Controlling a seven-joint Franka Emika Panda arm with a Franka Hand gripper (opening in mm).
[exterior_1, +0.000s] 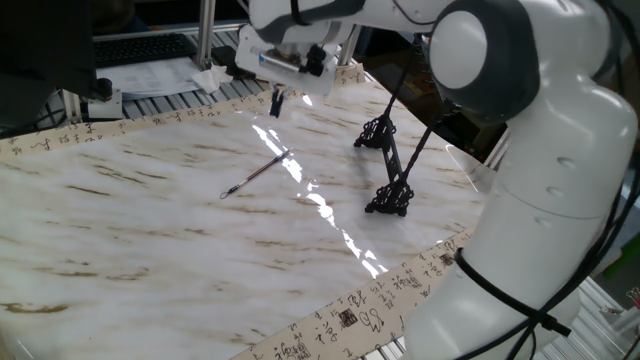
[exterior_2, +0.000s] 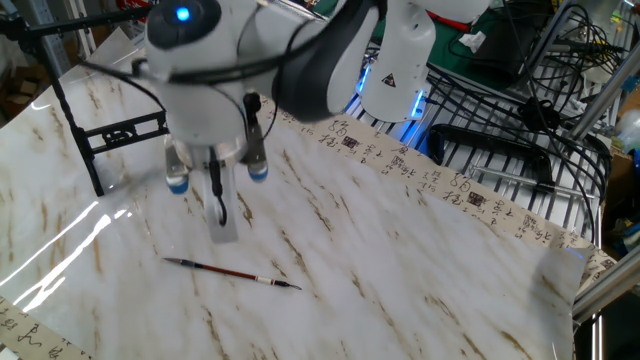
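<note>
A thin brush (exterior_1: 256, 175) with a brown handle lies on the marbled white sheet (exterior_1: 150, 230); in the second exterior view the same brush (exterior_2: 232, 273) lies just in front of the hand. My gripper (exterior_1: 276, 104) points down above the far part of the sheet, apart from the brush. Its dark fingertips look close together in the first view. From the other side, the hand and a clear plate (exterior_2: 222, 232) hide much of the fingers, so the finger gap is unclear. No object shows at the fingertips.
A black ornate rack (exterior_1: 392, 165) stands on the sheet, right of the brush in the first view. Patterned borders (exterior_1: 345, 320) run along the sheet's edges. Behind lie papers (exterior_1: 150, 82) and a keyboard (exterior_1: 140, 48). Much of the sheet is bare.
</note>
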